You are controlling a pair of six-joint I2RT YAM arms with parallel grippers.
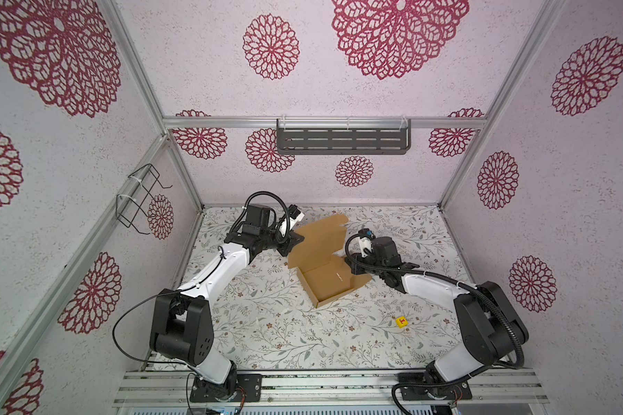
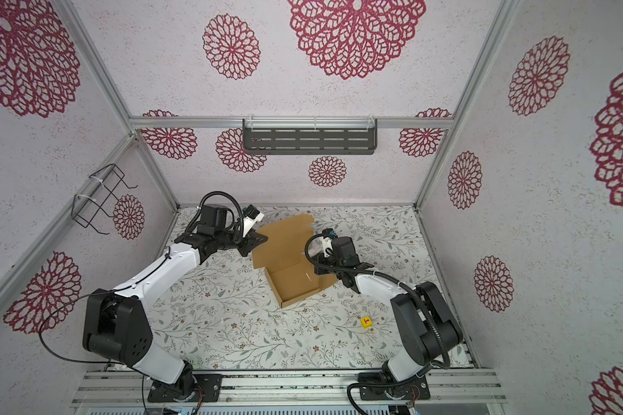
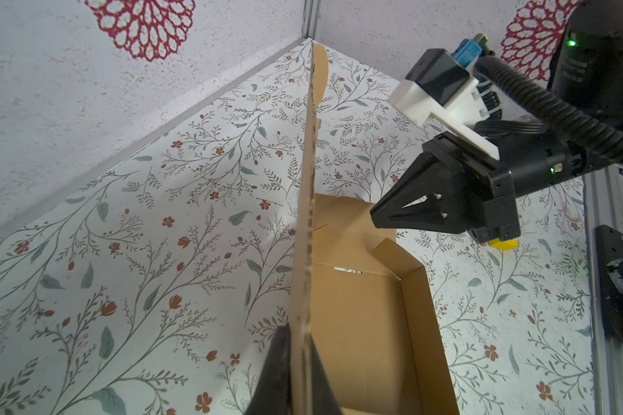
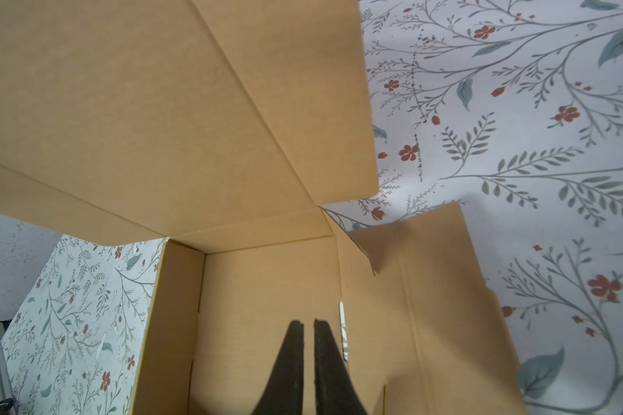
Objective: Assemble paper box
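The brown cardboard box (image 1: 325,280) stands on the table with its lid (image 1: 318,238) raised at the back. The lid's left edge passes between the fingers of my left gripper, which is shut on it. From the left wrist side the lid appears edge-on. My right gripper hangs over the box's right part, its fingers nearly together with nothing visible between them. On that side a panel (image 4: 429,276) leans outward, while the opposite wall (image 4: 169,297) stands upright. A small corner flap (image 4: 351,242) juts up at the back right.
A small yellow block (image 1: 401,321) lies on the table at the front right. The patterned table is clear in front of the box. A dark shelf (image 1: 342,140) hangs on the back wall, well above the arms.
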